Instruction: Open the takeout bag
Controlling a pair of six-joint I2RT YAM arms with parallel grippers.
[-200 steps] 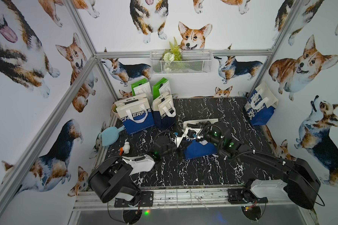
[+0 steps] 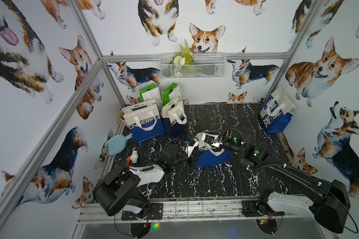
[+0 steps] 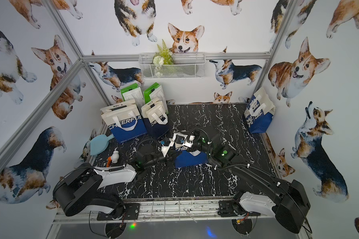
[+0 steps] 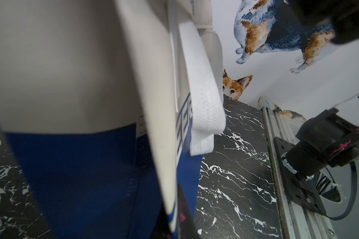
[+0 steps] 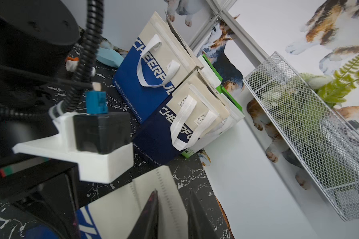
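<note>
A blue-and-white paper takeout bag (image 2: 213,158) stands upright at mid-table, with its top partly hidden by my right arm. At its left side my left gripper is shut on the bag's thin side edge. The white handle (image 4: 205,103) hangs on the bag's front in the left wrist view. My right gripper is part open over the bag's top, its dark fingers (image 5: 149,215) in front of the cream upper panel (image 5: 163,187). Whether any paper sits between those fingers I cannot tell.
Several other paper bags (image 2: 147,123) stand at the back left, and one more bag (image 2: 279,111) at the right wall. A light blue dustpan-like item (image 2: 116,144) and a small white-and-orange object (image 2: 133,156) lie left. The table's back middle is clear.
My right gripper was low across the bag, and is now at its top. The left arm has stayed still.
</note>
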